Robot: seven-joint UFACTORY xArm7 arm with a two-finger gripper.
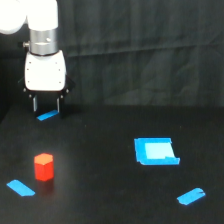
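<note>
Upper left in the camera view, the white arm (44,50) reaches down to my gripper (46,104). Its two dark fingertips stand apart, with nothing visibly held. A small blue piece (47,116) lies on the table just below the fingertips. Nearer the camera on the left sits a red block (44,166). A flat blue piece (20,187) rests at the front left, and another blue piece (191,196) at the front right. On the right half stands a shallow blue container (141,151) with a white inside.
The dark table (110,180) is clear in the middle, between the red block and the blue container. A black curtain (140,50) hangs behind the table.
</note>
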